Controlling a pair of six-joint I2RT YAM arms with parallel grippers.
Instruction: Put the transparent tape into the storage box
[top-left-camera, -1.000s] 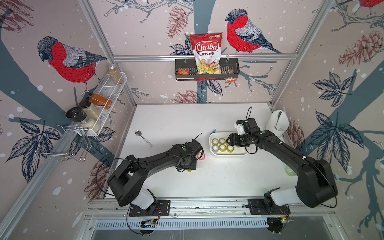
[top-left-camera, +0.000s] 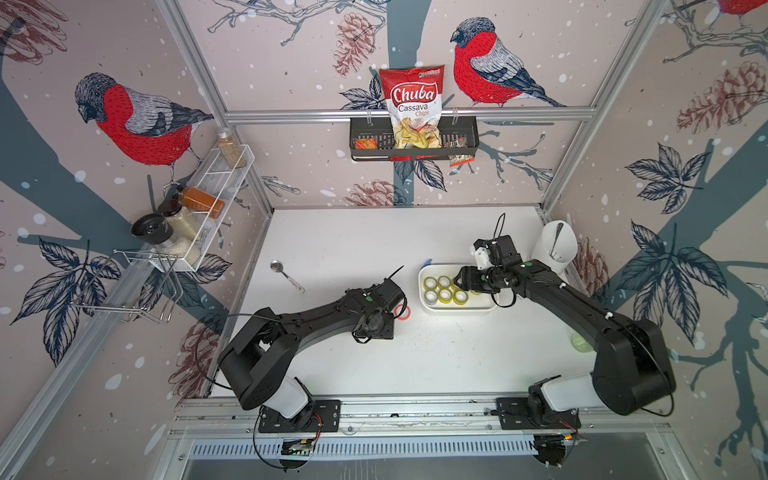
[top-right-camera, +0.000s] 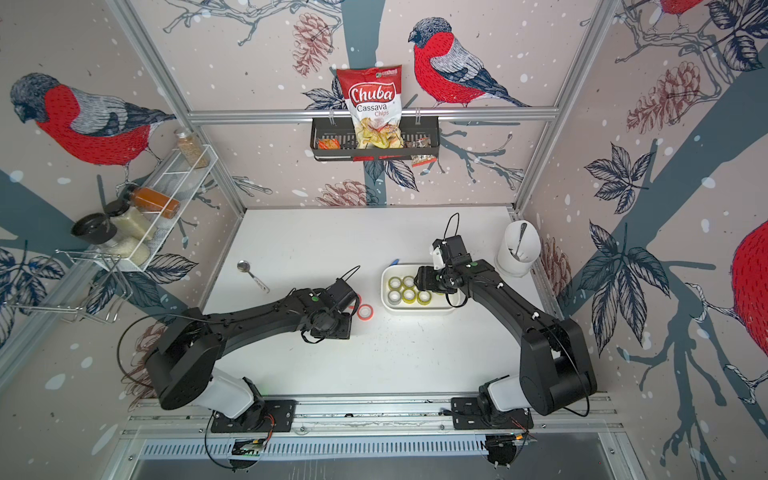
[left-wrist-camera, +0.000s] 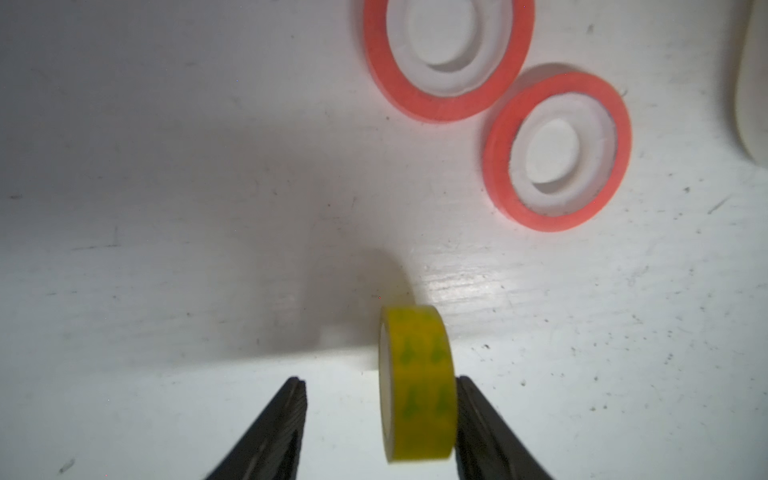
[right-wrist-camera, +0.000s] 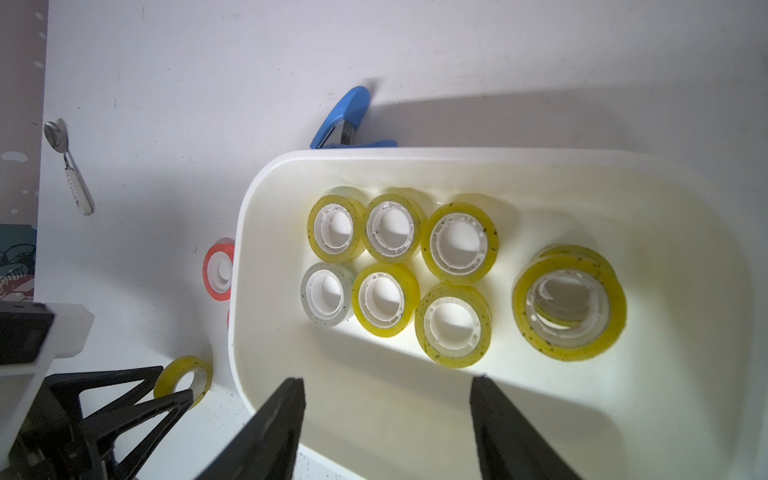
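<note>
A yellow transparent tape roll (left-wrist-camera: 416, 384) stands on edge between the fingers of my left gripper; its right side meets the right finger, with a gap to the left finger. The right wrist view shows this roll (right-wrist-camera: 182, 377) outside the white storage box (right-wrist-camera: 680, 240), at its left. Several yellow rolls and a clear roll (right-wrist-camera: 326, 293) lie in the box. My right gripper hangs open over the box, nothing between its fingers.
Two red tape rolls (left-wrist-camera: 557, 152) lie just beyond the left gripper. A blue stapler (right-wrist-camera: 340, 120) is behind the box, a spoon (top-left-camera: 286, 277) at the far left, a white container (top-right-camera: 518, 248) at the back right. The back of the table is mostly clear.
My left arm has shifted slightly over the last second; the yellow patch that showed below its gripper is now hidden in the top left view. The right arm is still.
</note>
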